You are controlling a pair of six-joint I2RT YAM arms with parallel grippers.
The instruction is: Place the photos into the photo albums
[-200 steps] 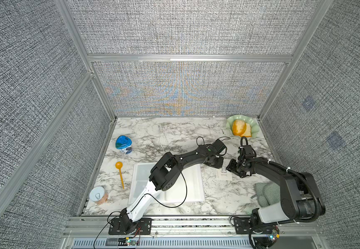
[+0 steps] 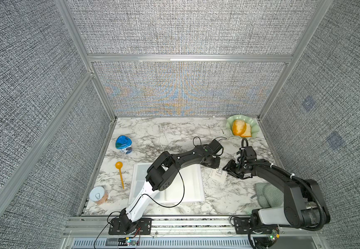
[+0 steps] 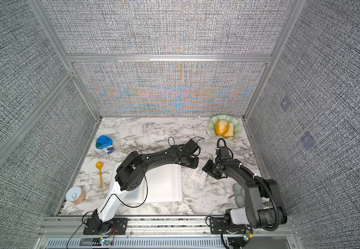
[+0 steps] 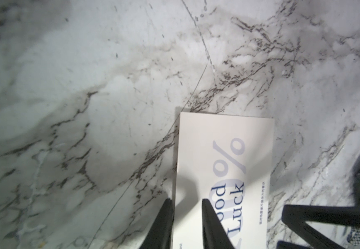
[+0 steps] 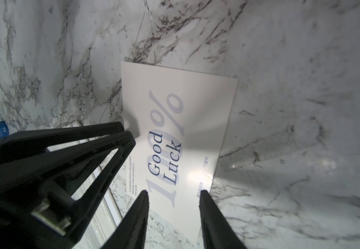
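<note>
A white photo card (image 4: 221, 166) printed "Good Luck" shows in every view, to the right of the album. My left gripper is at the card's left edge, nearly shut over it but not gripping it, its tips close together in the right wrist view. My right gripper stands partly open over the card's lower end, its fingers apart. In the left wrist view, the right fingers (image 4: 321, 215) appear beside the card's right edge. The open white album (image 2: 186, 186) lies flat under the left arm. A clear grey sleeve (image 2: 140, 176) covers its left side, partly hidden by the arm.
At the left are a blue-lidded cup (image 2: 123, 143), an orange spoon (image 2: 120, 172) and a tin (image 2: 98, 194). A green bowl (image 2: 254, 128) of bread stands back right. Grey-green cloth (image 2: 269, 195) lies by the right arm. The back middle is clear.
The card has shifted left and turned to a slant, with the left gripper drawn slightly left too. The right gripper has moved a little left and up.
</note>
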